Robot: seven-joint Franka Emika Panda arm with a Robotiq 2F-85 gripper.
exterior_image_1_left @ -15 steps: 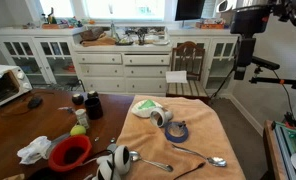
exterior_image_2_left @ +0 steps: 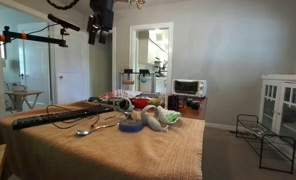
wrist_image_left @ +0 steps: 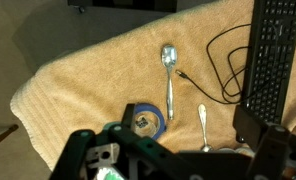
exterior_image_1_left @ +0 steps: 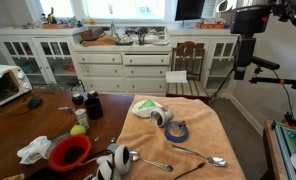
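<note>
My gripper [exterior_image_1_left: 241, 68] hangs high above the right side of the table, clear of everything on it. In the wrist view its fingers stand wide apart, with nothing held between them. Below lie a roll of blue tape [wrist_image_left: 158, 112], a spoon [wrist_image_left: 169, 56] and a second piece of silver cutlery [wrist_image_left: 203, 120], all on an orange towel [wrist_image_left: 98, 85]. The tape roll [exterior_image_1_left: 176, 139] is flat on the towel beside a white cup-like object [exterior_image_1_left: 159, 117] in exterior view 1. A black keyboard [wrist_image_left: 273, 60] with a thin black cable [wrist_image_left: 210, 50] lies along the right in the wrist view.
A red bowl [exterior_image_1_left: 70, 152], dark jars [exterior_image_1_left: 93, 107] and a white cloth [exterior_image_1_left: 34, 150] crowd the table's left part. Farther left stands a toaster oven [exterior_image_1_left: 3, 88]. The towel's right front area is mostly clear.
</note>
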